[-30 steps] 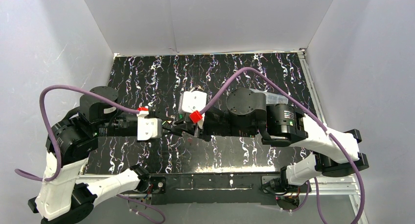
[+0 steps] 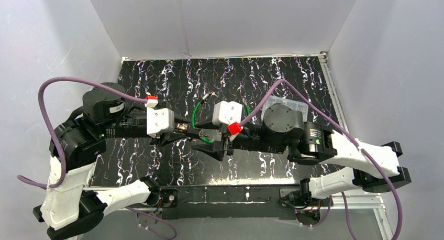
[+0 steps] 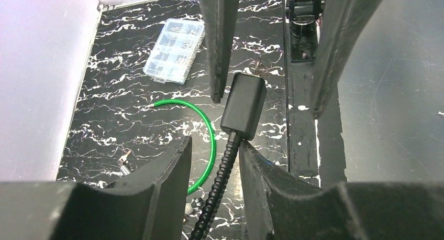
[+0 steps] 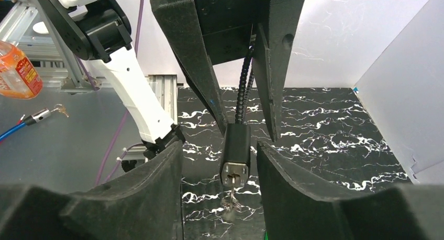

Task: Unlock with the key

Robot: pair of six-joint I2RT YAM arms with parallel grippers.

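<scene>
The black cable lock's body points its keyhole end at my right gripper in the right wrist view. A key appears to sit in that end, with small keys on a ring hanging below. My right gripper stands part open, fingers on either side of the lock with gaps showing. In the left wrist view, my left gripper is shut on the lock, where its segmented black cable meets the body. From the top, both grippers meet near mid-table, left facing right, with the lock mostly hidden.
A green cable lock lies curved on the black marbled table beneath the grippers. A clear compartment box rests toward the right side of the table. A blue cable with keys and an orange-labelled bottle are off the table.
One second ago the right gripper was close against the left one. My right gripper now stands farther to the right, with open fingers. Now it has drawn back to the right, open around the lock; the left gripper has shifted slightly right.
</scene>
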